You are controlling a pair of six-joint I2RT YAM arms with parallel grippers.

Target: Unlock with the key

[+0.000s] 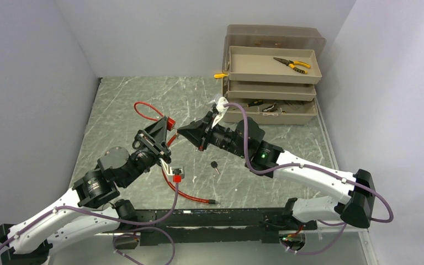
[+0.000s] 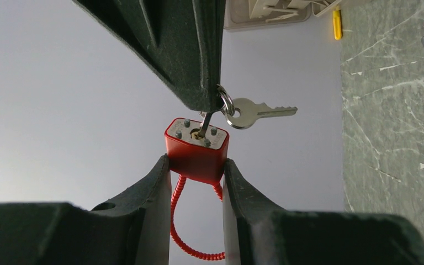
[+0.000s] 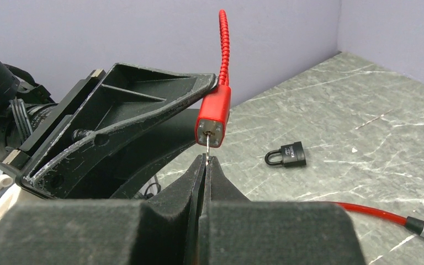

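Note:
My left gripper is shut on the red lock (image 2: 196, 157), which has a red cable loop and a metal keyhole face. My right gripper is shut, holding a key (image 3: 207, 146) upright in line with the keyhole. In the left wrist view that key's shank reaches the keyhole; how deep it sits I cannot tell. A second key (image 2: 265, 111) hangs from its ring beside the right fingertips. In the top view the two grippers meet over the middle-left of the table.
A black padlock (image 3: 292, 154), a red cable (image 3: 370, 211) with metal end and a small key (image 1: 214, 165) lie on the marble table (image 1: 110, 94). An open tiered toolbox (image 1: 270, 88) with pliers (image 1: 298, 65) stands at the back right.

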